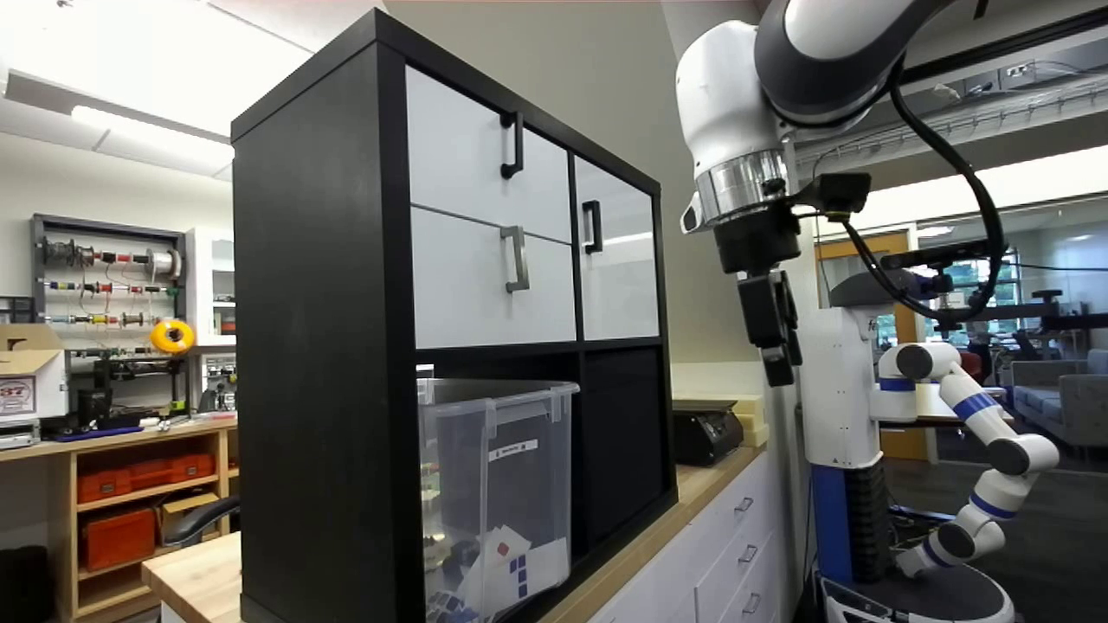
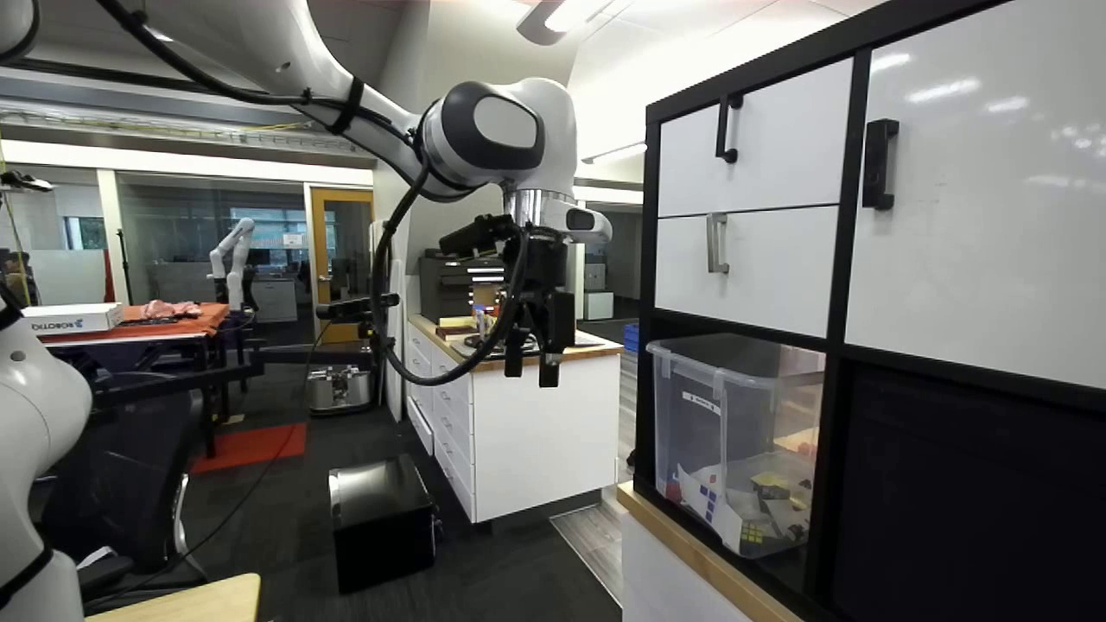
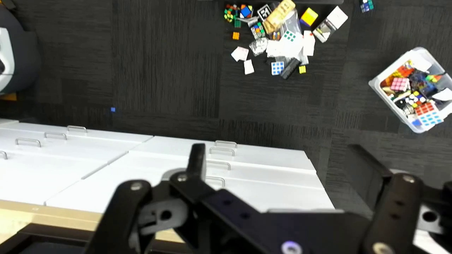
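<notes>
My gripper [image 2: 534,368] hangs in free air, fingers pointing down, well apart from the black cabinet [image 1: 312,311]. Its two fingers stand wide apart in the wrist view, and nothing is between them, so the gripper is open. White fronts close the cabinet's upper row: a top-left drawer [image 1: 457,145], a drawer below it [image 1: 457,291] with a silver handle [image 1: 517,260], and a door [image 1: 620,270] with a black handle. All of these look closed. A clear plastic bin [image 2: 689,415] holding cubes and papers sits in the open lower compartment.
White counter drawers [image 3: 169,169] run beneath the cabinet. On the dark floor lie scattered cubes and cards [image 3: 292,46], and a second clear bin [image 3: 392,106] full of cubes. Another robot [image 1: 841,394] stands beyond. Space around my gripper is clear.
</notes>
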